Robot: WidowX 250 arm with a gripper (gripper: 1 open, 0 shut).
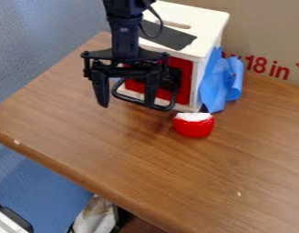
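Observation:
My black gripper (125,89) hangs in front of a white box (188,20) with a red front and a black wire-like handle. Its two fingers stand apart at the box's front, near the handle; whether anything is between them is unclear. A red round container (193,128) with a white top sits on the table just right of the box's lower front.
A blue crumpled item (221,80) lies at the box's right side. Cardboard (268,36) stands behind. The wooden table (139,182) is clear in the foreground and to the left, with its edge at lower left.

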